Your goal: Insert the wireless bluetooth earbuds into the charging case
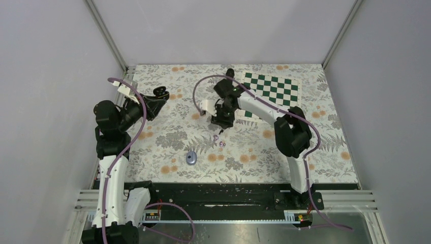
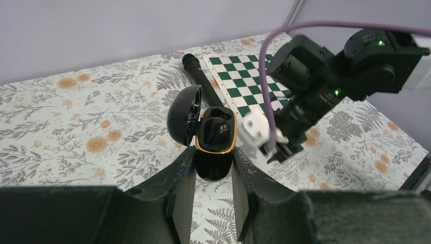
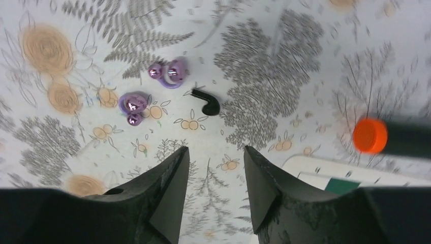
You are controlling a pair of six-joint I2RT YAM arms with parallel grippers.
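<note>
A black earbud (image 3: 209, 103) lies alone on the patterned cloth, ahead of my right gripper in the right wrist view. The right fingers (image 3: 170, 195) stand apart with only cloth visible between them. From the top, that earbud (image 1: 221, 131) is just in front of the right hand. My left gripper is shut on the black charging case (image 2: 214, 172), holding it above the table at the left. Its lid (image 2: 184, 116) is raised, and a glossy dark rounded form shows inside; whether that is an earbud, I cannot tell.
Two small purple-and-pink items (image 3: 173, 72) lie near the earbud. A grey mouse (image 1: 191, 157) sits toward the front. Behind are a black cylinder (image 1: 230, 72) and a green-and-white checkered board (image 1: 274, 87), partly under the right arm. Front right cloth is clear.
</note>
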